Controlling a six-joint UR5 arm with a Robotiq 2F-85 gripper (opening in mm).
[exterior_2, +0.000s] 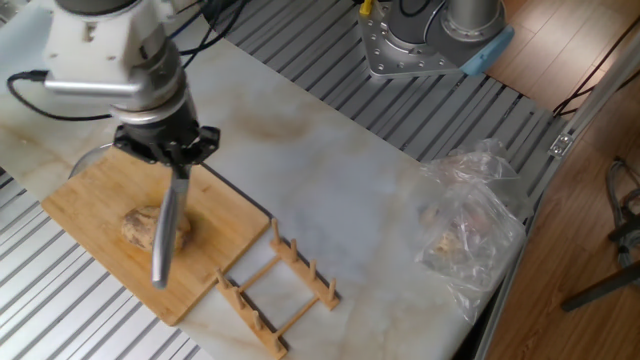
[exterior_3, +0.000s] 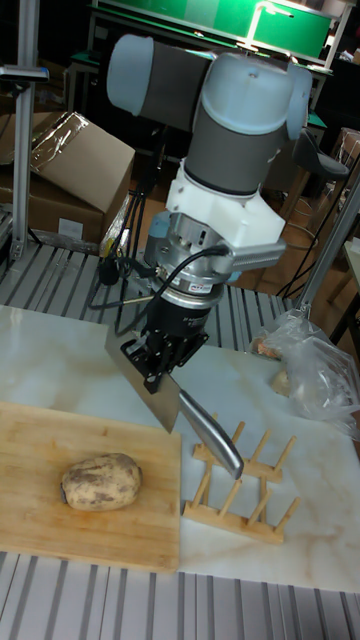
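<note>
My gripper (exterior_3: 157, 375) is shut on a knife with a broad metal blade (exterior_3: 142, 386) and a silvery handle (exterior_3: 211, 432). In exterior view 2, the handle (exterior_2: 170, 230) hangs over the wooden cutting board (exterior_2: 90, 215) and partly covers the potato (exterior_2: 140, 226). Exterior view 3 shows the knife held in the air, its handle slanting down to the right. The potato (exterior_3: 101, 482) lies whole on the board (exterior_3: 32, 448), apart from the knife.
Right of the board stands a low wooden peg rack (exterior_2: 290, 322), empty. A clear plastic bag (exterior_2: 475, 235) with something in it lies farther right. The marble-patterned tabletop (exterior_2: 330, 190) between them is mostly bare.
</note>
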